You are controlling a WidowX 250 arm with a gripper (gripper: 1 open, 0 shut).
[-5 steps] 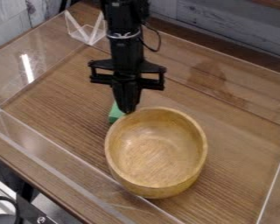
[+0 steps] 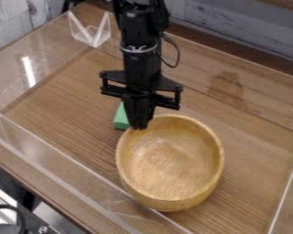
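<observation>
My black gripper (image 2: 142,117) hangs from the top centre, its tip low at the back-left rim of a large tan bowl (image 2: 168,174); it is shut, with nothing visible between its fingers. A green object (image 2: 122,115) lies on the wooden table just behind the bowl, partly hidden by the gripper.
The wooden table (image 2: 58,119) is mostly clear to the left and right. A clear plastic piece (image 2: 91,26) stands at the back left. Walls and edges border the table at the back right, and a black cable lies at the front left corner.
The gripper has come slightly toward the camera, and the bowl has shifted a little toward the front and right.
</observation>
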